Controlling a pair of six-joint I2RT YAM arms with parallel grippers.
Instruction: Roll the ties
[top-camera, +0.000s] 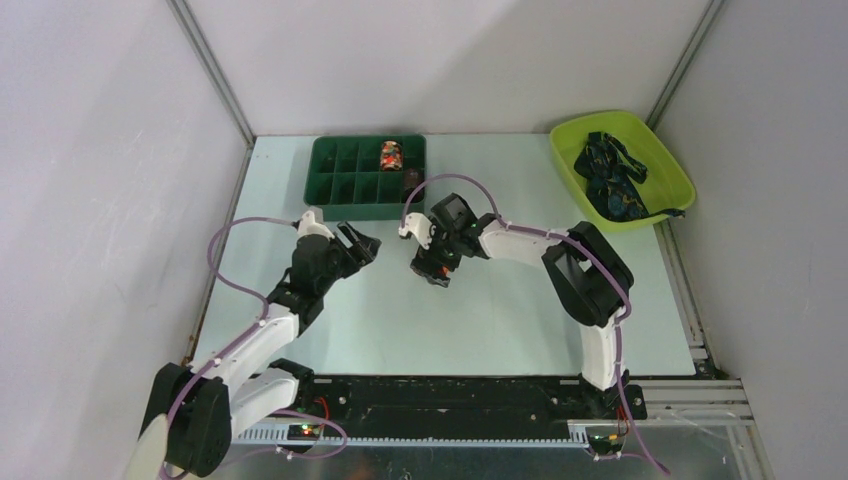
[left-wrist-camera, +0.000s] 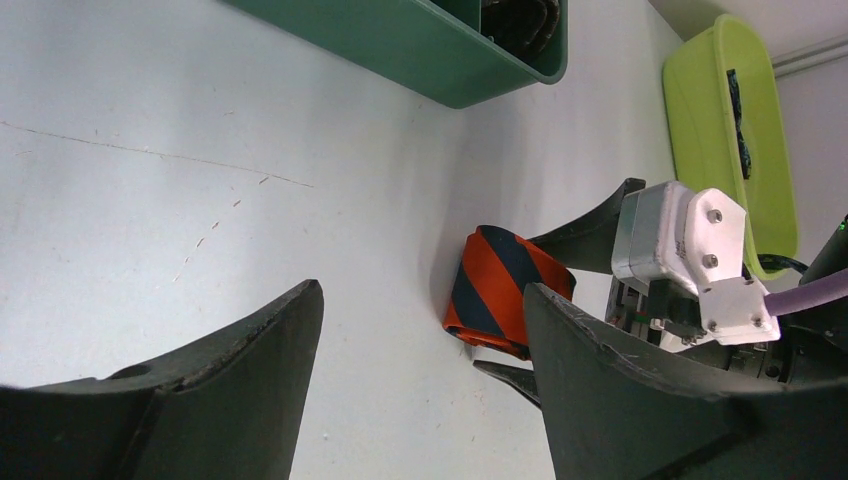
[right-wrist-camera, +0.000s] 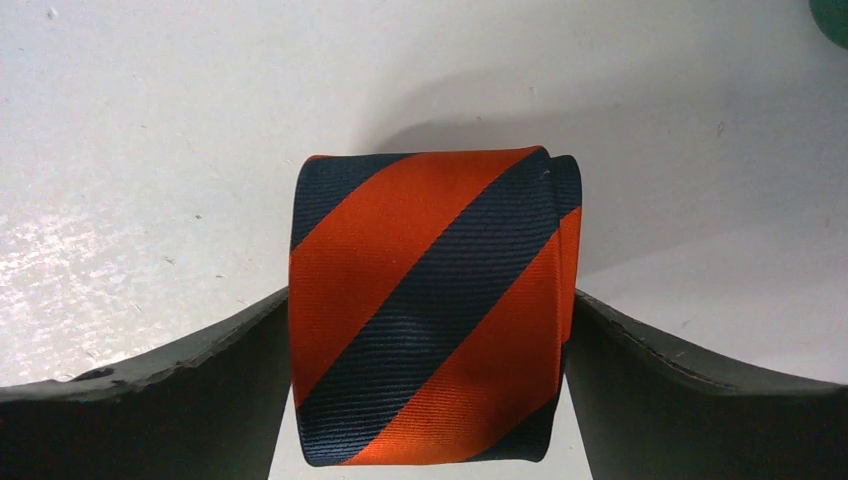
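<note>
An orange and navy striped tie, rolled up (right-wrist-camera: 430, 310), sits between the fingers of my right gripper (top-camera: 432, 274) near the middle of the table. The roll covers those fingertips in the right wrist view, so whether both fingers press on it cannot be told. From the left wrist view the same rolled tie (left-wrist-camera: 505, 285) stands on the white table, one right finger (left-wrist-camera: 590, 230) at each side. My left gripper is open and empty. It hovers left of the roll, in front of the green box.
A green compartment box (top-camera: 335, 212) at the back left holds a patterned roll (top-camera: 391, 155) and a dark one (top-camera: 412, 180). At the back right stands a lime-green basin (top-camera: 570, 165) with dark ties (top-camera: 612, 180) inside. The table's front half is clear.
</note>
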